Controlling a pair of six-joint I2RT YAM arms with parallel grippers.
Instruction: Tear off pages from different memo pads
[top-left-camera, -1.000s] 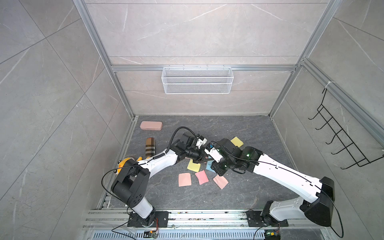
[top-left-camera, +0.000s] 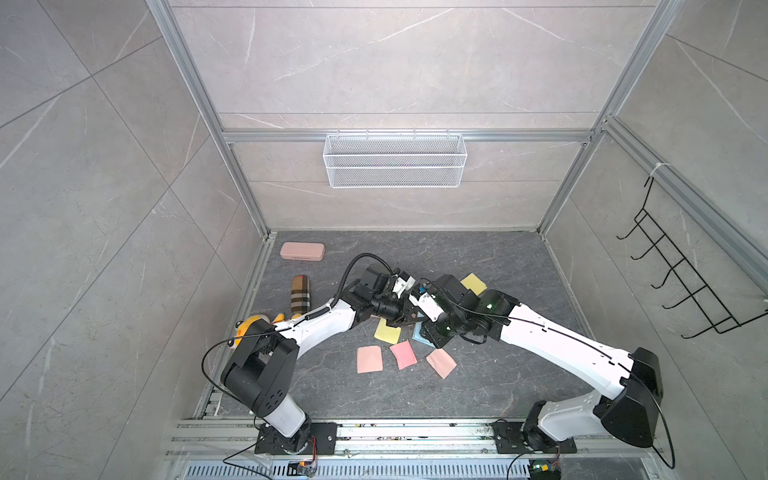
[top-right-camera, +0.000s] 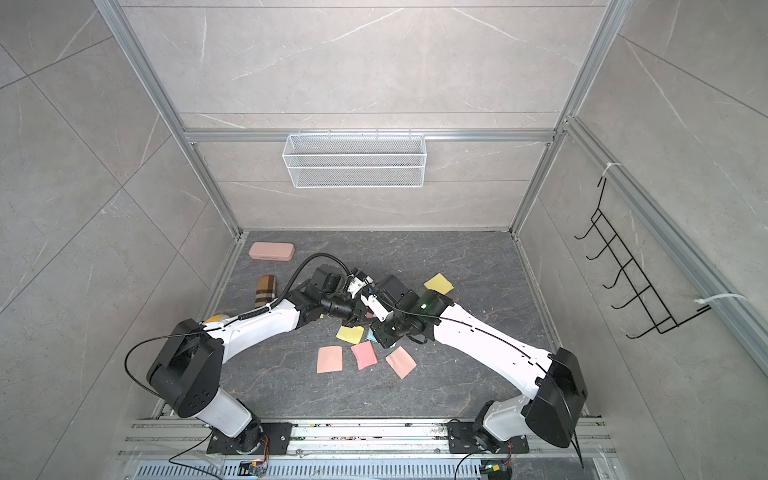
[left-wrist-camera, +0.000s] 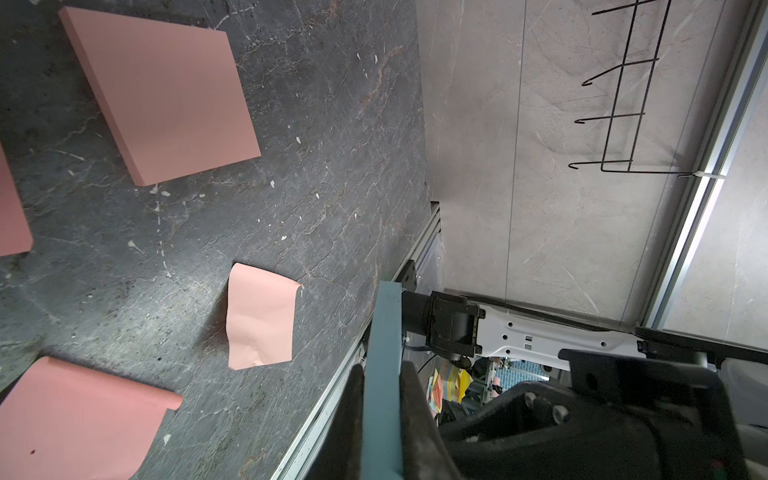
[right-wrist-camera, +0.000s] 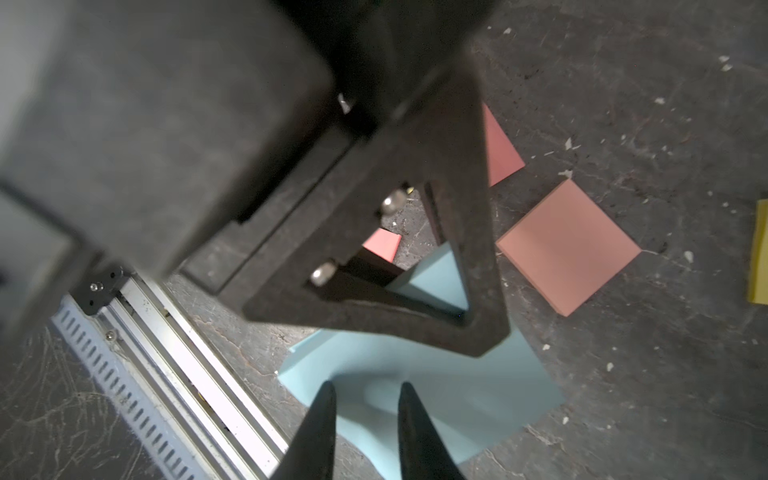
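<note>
My left gripper is shut on the blue memo pad (left-wrist-camera: 384, 352), which stands edge-on between its dark fingers. In the right wrist view the broad blue face (right-wrist-camera: 448, 392) of the pad shows below the left gripper's triangular finger (right-wrist-camera: 480, 320). My right gripper is open, its two fingertips over that blue face; whether they touch it cannot be told. A thick pink pad (left-wrist-camera: 164, 96) lies on the table, along with loose pink sheets (left-wrist-camera: 260, 316), one curled at its edge. From above, the arms hide most of the blue pad.
Yellow notes (top-left-camera: 387, 331) lie near the arms. A pink case (top-left-camera: 302, 251) and a brown striped pouch (top-left-camera: 300, 294) stand at the back left. The back right and front right of the table are clear.
My right arm has shifted slightly, its elbow moving a little left and its gripper staying beside the left one. The left arm and the notes on the table look unchanged.
</note>
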